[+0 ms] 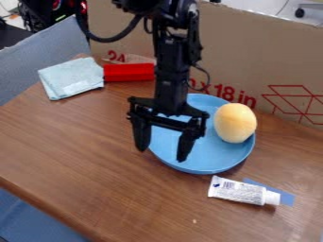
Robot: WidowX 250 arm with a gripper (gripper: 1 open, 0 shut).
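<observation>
My black gripper (pixel 163 144) is low over the left part of a blue plate (pixel 202 163), its fingers spread open with nothing seen between them; one finger is at the plate's left edge, the other over its inside. A yellow round object (pixel 236 123) rests on the right side of the plate. A white tube (pixel 243 191) with a small blue piece beside it lies in front of the plate to the right.
A folded pale cloth (pixel 71 79) lies at the back left, near a red object (pixel 127 72). A cardboard panel (pixel 278 76) stands behind. The wooden table (pixel 76 151) is clear at front left.
</observation>
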